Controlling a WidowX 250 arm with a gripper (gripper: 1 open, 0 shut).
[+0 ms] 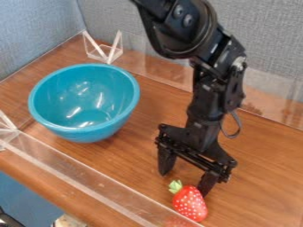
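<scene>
My black gripper [185,177] hangs low over the wooden table, its two fingers apart with nothing between them. A red strawberry [190,203] with a green top lies just below and in front of the fingers, near the front edge, close to the right finger. A turquoise bowl [83,97] sits on the table at the left.
The wooden table [260,177] is bare on the right. Clear plastic rails run along the front and back, with white brackets [103,49] at the corners. Grey walls stand behind and at the left.
</scene>
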